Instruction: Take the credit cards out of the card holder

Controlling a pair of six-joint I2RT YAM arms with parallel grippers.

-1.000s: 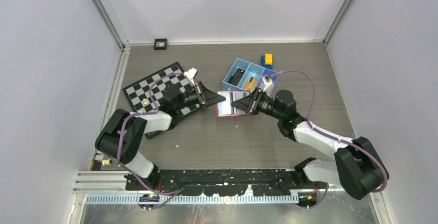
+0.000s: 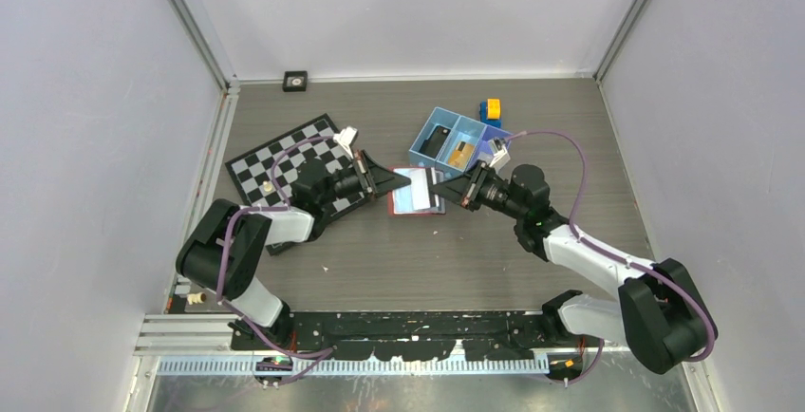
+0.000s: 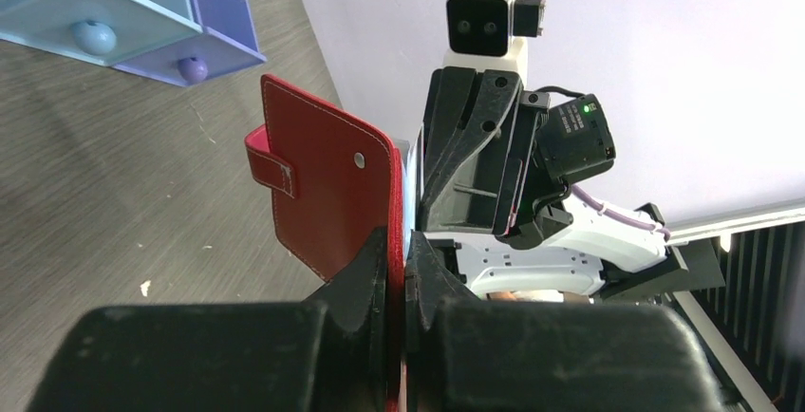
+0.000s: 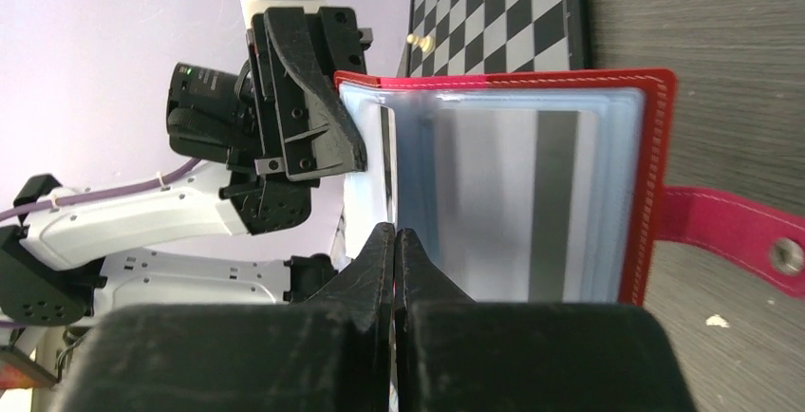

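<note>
The red card holder [image 3: 327, 179] hangs spread open above the table, with my left gripper shut on its side. In the right wrist view, a white card with a dark stripe [image 4: 389, 160] stands nearly edge-on by the holder's fold. My right gripper is shut on the edge of this card, most of which is hidden. On the facing side, another striped card [image 4: 486, 198] sits under a clear sleeve [image 4: 617, 175]. From above, both grippers face each other across the holder.
A blue box with compartments [image 2: 432, 118] stands just behind the holder, holding a black item and a yellow one. The checkerboard [image 2: 256, 167] lies under the left arm. Bare table [image 2: 418, 270] stretches in front.
My right gripper has gone from slightly open around the card's edge to shut.
</note>
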